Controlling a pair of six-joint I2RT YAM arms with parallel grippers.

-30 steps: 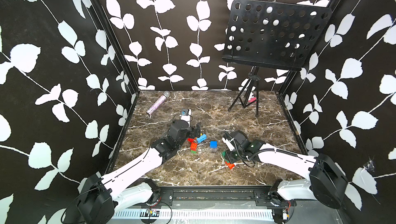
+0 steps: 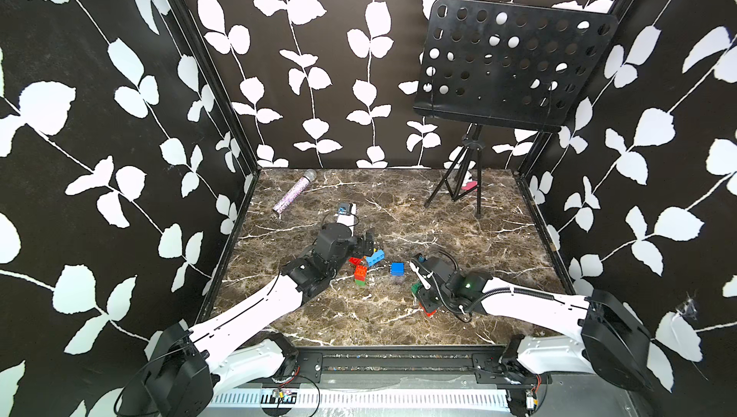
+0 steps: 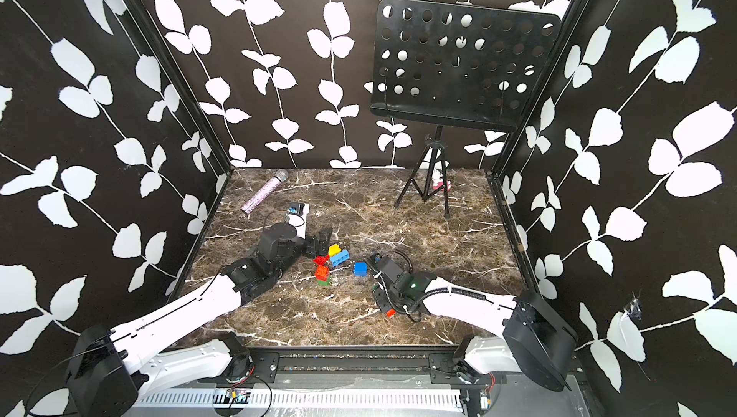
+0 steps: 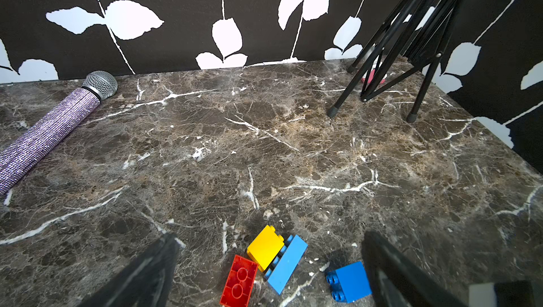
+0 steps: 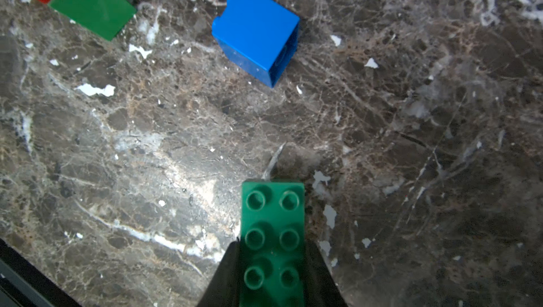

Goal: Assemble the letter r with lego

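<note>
My right gripper is shut on a green brick (image 5: 272,216), whose studs face the right wrist camera. In the top left view a red piece (image 2: 430,312) shows beside this gripper; whether it is joined to the green brick I cannot tell. My left gripper stands open above the table, its blurred fingers wide apart and empty. Below it lie a red brick (image 4: 238,282), a yellow brick (image 4: 265,247) and a light blue brick (image 4: 286,263), close together. A darker blue brick (image 5: 257,27) lies alone between the arms. An orange-red brick (image 2: 360,271) sits against a green one (image 5: 95,6).
A glittery microphone (image 4: 51,131) lies at the back left. The legs of a black music stand (image 2: 479,179) occupy the back right. Bare marble table (image 2: 384,317) extends in front of the bricks and along the right side.
The right wrist has shifted slightly, and less of the red piece beside it shows in the top left view. The left arm and the bricks on the table look unmoved.
</note>
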